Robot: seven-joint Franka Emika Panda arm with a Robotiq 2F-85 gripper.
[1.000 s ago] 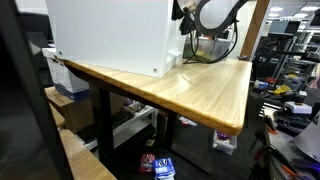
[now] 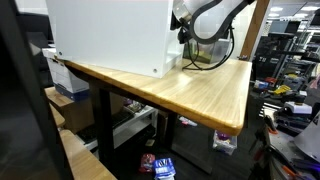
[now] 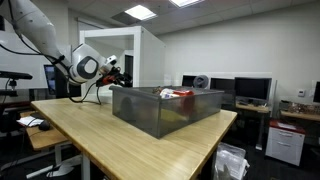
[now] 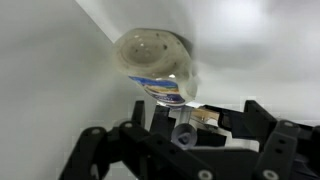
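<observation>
My gripper stands open in the wrist view, its dark fingers (image 4: 262,120) spread to either side. Ahead of the left finger is a rounded, pale, translucent object (image 4: 150,48) with a blue and yellow patch on its lower part. A dark and silvery item (image 4: 184,132) shows in the gap between the fingers, below and beyond them; whether it touches them is unclear. In exterior view 2 the gripper (image 3: 115,77) is near the left end of a grey bin (image 3: 160,112). From exterior view 1 the white cabinet partly hides it.
The bin stands on a wooden table (image 3: 88,122) and holds red and white items (image 3: 176,93). A tall white panel (image 3: 150,60) rises behind it. Bare tabletop (image 2: 205,92) shows in front of the cabinet (image 2: 115,35).
In exterior view 1 the arm and its cable have shifted slightly. The table and the things below it look unchanged.
</observation>
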